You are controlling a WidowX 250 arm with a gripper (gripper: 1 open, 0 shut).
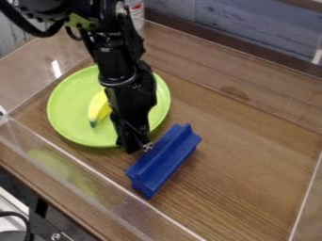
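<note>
My black gripper (134, 141) reaches down from the top left over a green plate (70, 118), its fingers low at the plate's front right edge. The fingers look shut, though dark and partly hard to make out; I see nothing clearly held. A yellow banana-like object (98, 107) lies on the plate, just left of the gripper and partly behind it. A blue elongated block or holder (165, 162) lies on the wooden table right beside the fingertips, angled toward the front.
The wooden table (239, 151) is mostly clear on the right and at the back. A white can (128, 9) stands at the top behind the arm. Transparent edging runs along the front left; a grey-blue wall rises at the back.
</note>
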